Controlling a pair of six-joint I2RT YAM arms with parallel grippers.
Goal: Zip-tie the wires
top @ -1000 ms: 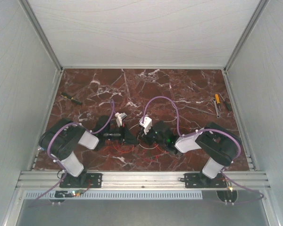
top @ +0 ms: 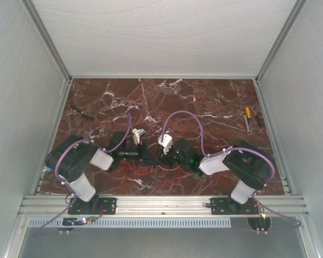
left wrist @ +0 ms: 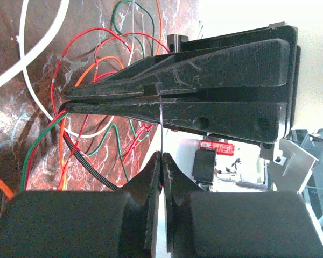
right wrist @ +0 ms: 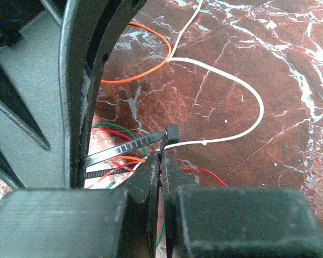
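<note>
The black zip tie (right wrist: 124, 150) shows in the right wrist view as a strap running up to its small square head (right wrist: 173, 132), with a ribbed part below it. My right gripper is shut on the zip tie just below this head. In the left wrist view the ribbed loop (left wrist: 86, 165) passes beside the red wire (left wrist: 57, 70), green wire (left wrist: 33, 151) and orange wire (left wrist: 61, 145); its far side is hidden. My left gripper is shut on a thin strip, the zip tie's tail seen edge-on.
Both grippers work close together at the front middle of the marble table (top: 167, 97). A white wire (right wrist: 247, 88) curves over the surface. A dark tool (top: 82, 112) lies far left, and several hand tools, one a yellow-handled screwdriver (top: 248, 113), lie far right. The back is clear.
Both arms look almost still in the top view. No clear shift of grippers or wires shows.
</note>
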